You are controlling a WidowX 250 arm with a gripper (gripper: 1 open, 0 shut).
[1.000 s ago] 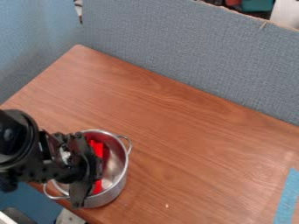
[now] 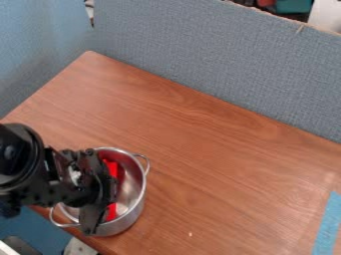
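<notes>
A steel pot (image 2: 130,210) with side handles sits at the table's near left. My black gripper (image 2: 91,200) reaches in from the left edge, over and into the pot's left half, hiding much of its inside. A red object (image 2: 114,171) lies in the pot, partly behind the gripper. The fingertips are too dark and crowded to tell clearly how they stand or whether anything is between them.
The wooden table (image 2: 226,159) is clear to the right and back, apart from a blue tape strip (image 2: 328,221) at the right edge. Grey padded walls (image 2: 213,60) border the back and left.
</notes>
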